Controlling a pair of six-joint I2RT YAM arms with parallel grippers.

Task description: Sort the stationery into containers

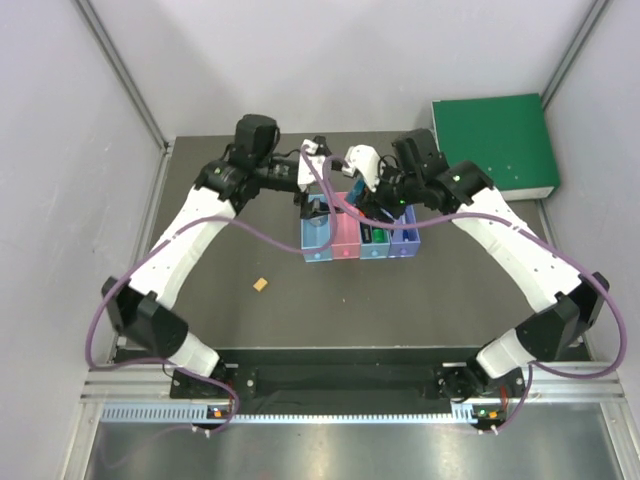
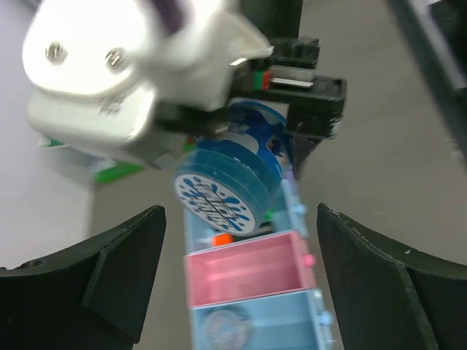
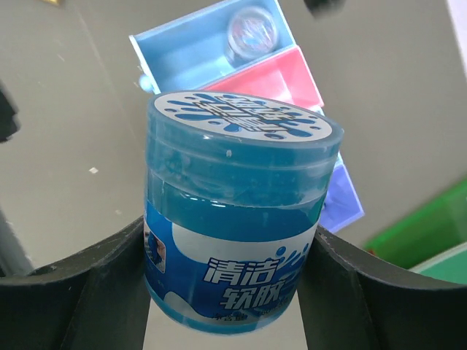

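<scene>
A blue jar with white label is between the fingers of my right gripper; it also shows behind the right gripper's body in the left wrist view [image 2: 222, 189]. My left gripper has its fingers apart around empty space, facing the jar from the left. Both grippers are above a row of colored bins: a light blue one [image 1: 312, 250] holding something clear and round, a pink one [image 1: 345, 250], another light blue one [image 1: 374, 250] with green and black items, and a purple one [image 1: 404, 249] with stick-like items.
A small yellow block [image 1: 260, 284] lies on the table to the lower left. A green box [image 1: 492, 140] stands at the back right. The table's front half [image 1: 330, 310] is clear except for the small yellow block.
</scene>
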